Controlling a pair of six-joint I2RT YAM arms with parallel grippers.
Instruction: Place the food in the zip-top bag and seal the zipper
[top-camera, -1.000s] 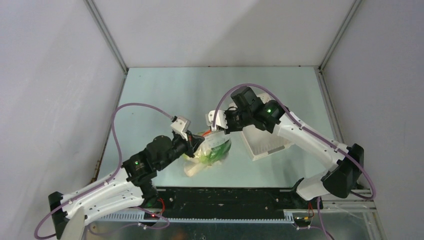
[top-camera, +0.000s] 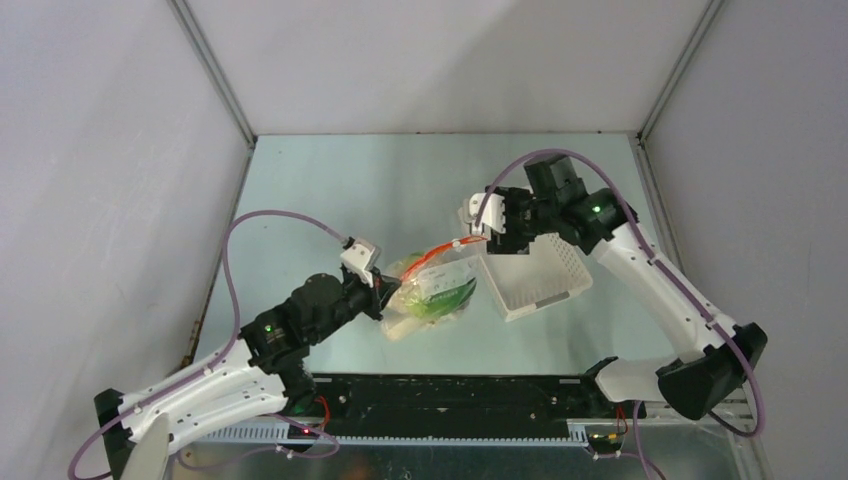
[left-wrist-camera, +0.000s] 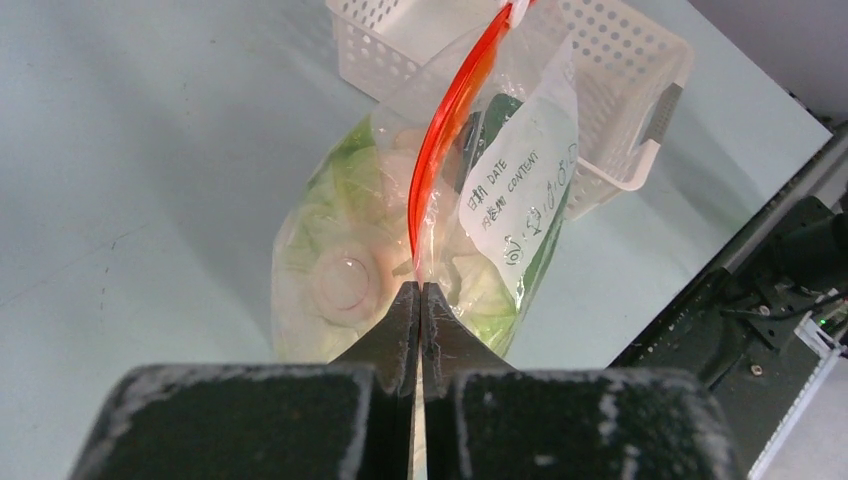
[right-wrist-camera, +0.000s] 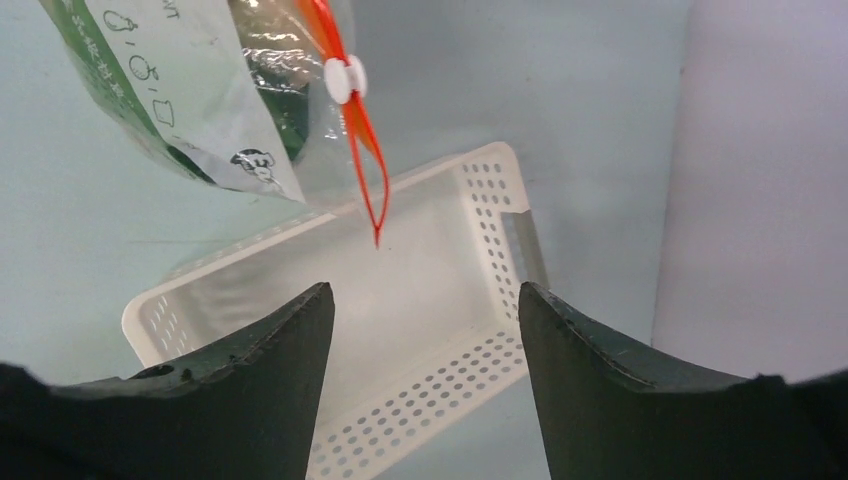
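Note:
A clear zip bag (top-camera: 435, 295) holding green and pale food lies on the table, its red zipper strip (left-wrist-camera: 448, 120) running from my left gripper toward the upper right. My left gripper is shut on the bag at the lower end of that strip. In the right wrist view, the white slider (right-wrist-camera: 344, 78) sits near the strip's far end, just short of a red loop. My right gripper stands open above the basket, below that loop in the view, with nothing between its fingers.
A white perforated basket (top-camera: 550, 300) sits at the right of the bag, partly under my right arm. The table (top-camera: 310, 180) is clear at the back left.
My right gripper has moved right and toward the back, away from my left one. The red strip now shows longer, stretched toward the right. The left arm is nearly unchanged.

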